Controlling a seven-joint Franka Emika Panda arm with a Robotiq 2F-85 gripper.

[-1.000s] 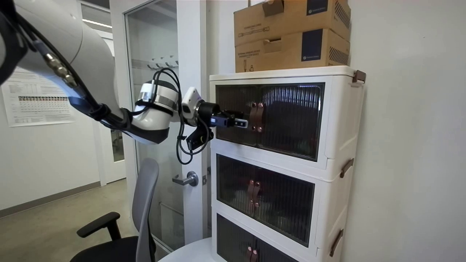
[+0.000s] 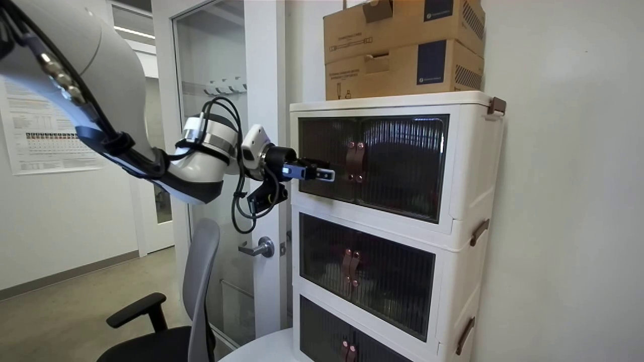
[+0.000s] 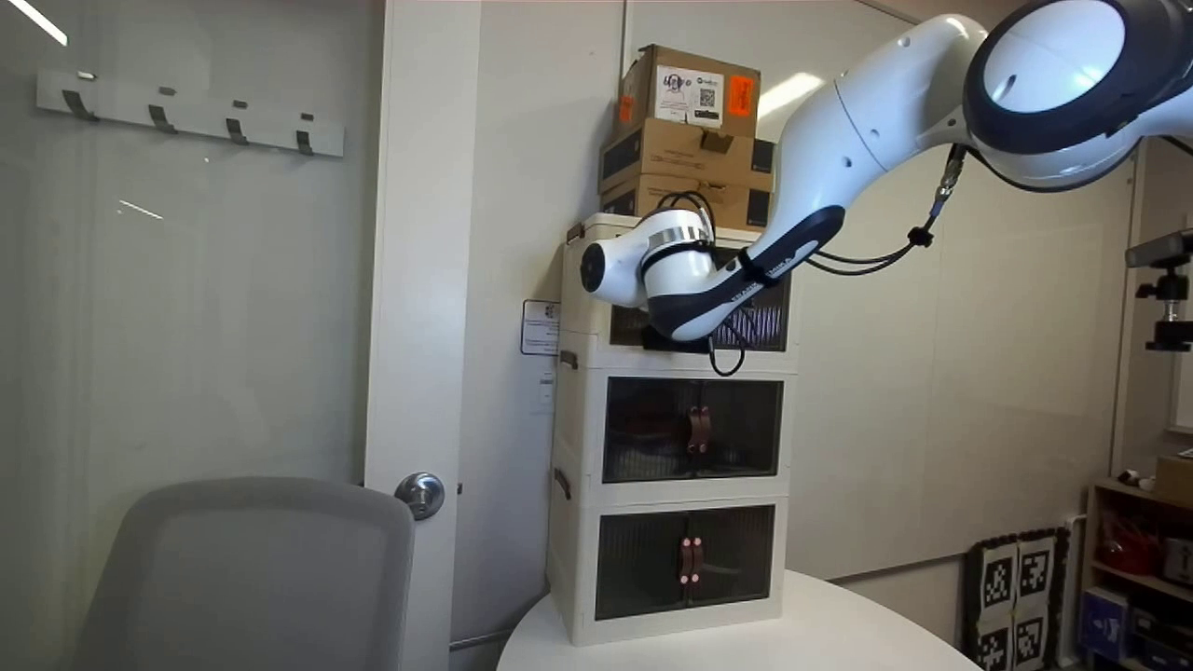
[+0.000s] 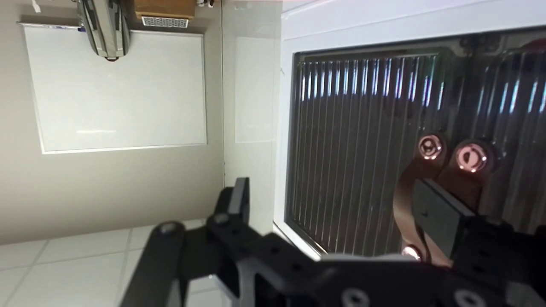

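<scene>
The white cabinet (image 2: 463, 163) has stacked compartments with dark ribbed double doors, and the top doors (image 2: 401, 163) are shut. Two brown leather handles (image 2: 356, 162) with copper studs hang at their middle seam. My gripper is open, its two fingers far apart with nothing between them. In exterior view 1 its tip is in front of the top left door, left of the handles. From the wrist, one finger (image 4: 442, 217) overlaps the handles (image 4: 409, 204) and partly hides them; touching cannot be told. Exterior view 2 has the gripper hidden behind the arm.
Cardboard boxes (image 2: 404, 54) are stacked on the cabinet. A grey chair (image 3: 246, 570) stands beside the round white table (image 3: 861, 637) that bears the cabinet. Behind the arm is a glass door with a lever handle (image 2: 258, 247). To the cabinet's right is a bare wall.
My arm and gripper have moved left in exterior view 1 and slightly down, so the fingertips are farther from the top handles. The doors look unchanged.
</scene>
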